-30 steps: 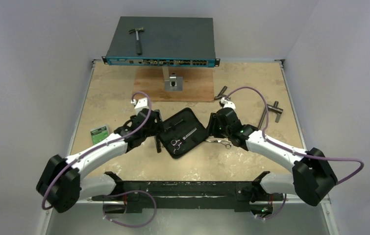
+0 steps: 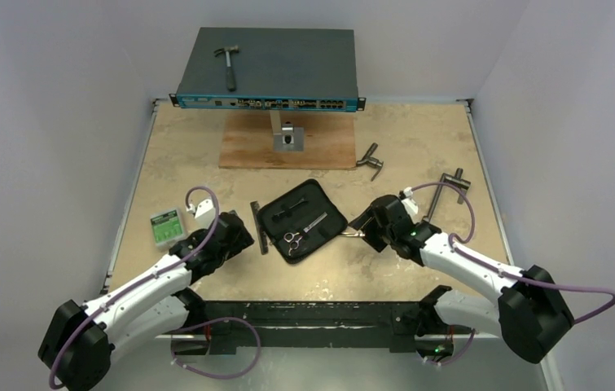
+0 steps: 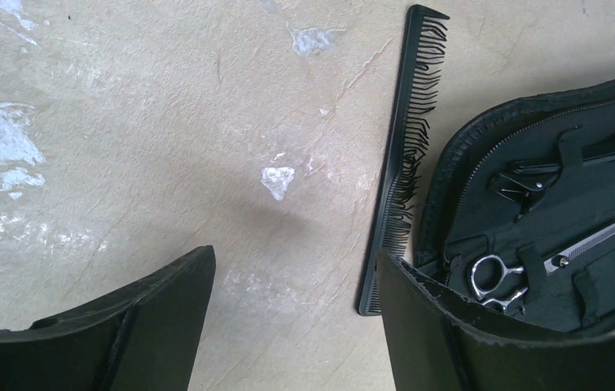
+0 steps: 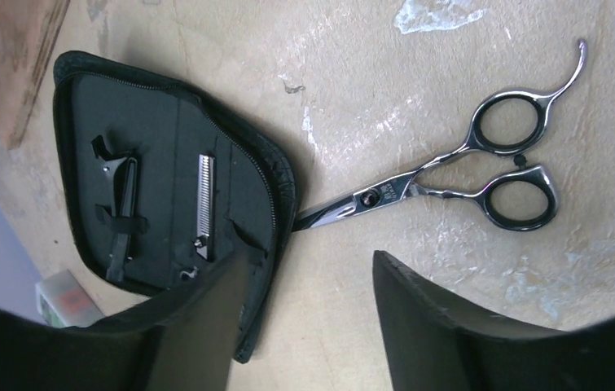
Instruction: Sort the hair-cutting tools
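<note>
The black zip case (image 2: 320,195) lies open mid-table. Strapped inside it are a black clip or razor (image 4: 122,204) and silver thinning scissors (image 3: 560,261). A black comb (image 3: 401,155) rests on the table along the case's left side. On the right, a pair of silver scissors (image 4: 406,189) lies on the table, handles pointing away and blade tips at the case edge. My left gripper is partly open left of the comb with nothing between its fingers. My right gripper is also partly open and empty, above the table near the scissors and case edge.
A green-and-clear box (image 2: 167,226) sits at the left. Metal parts (image 2: 371,160) and another metal tool (image 2: 449,189) lie toward the right. A rack unit (image 2: 279,65) with a hammer (image 2: 229,68) on it stands at the back. The front middle is clear.
My left arm has moved left, away from the comb and case. The right gripper has pulled back slightly to the right and is now over the scissors' handles. The case and comb look unmoved.
</note>
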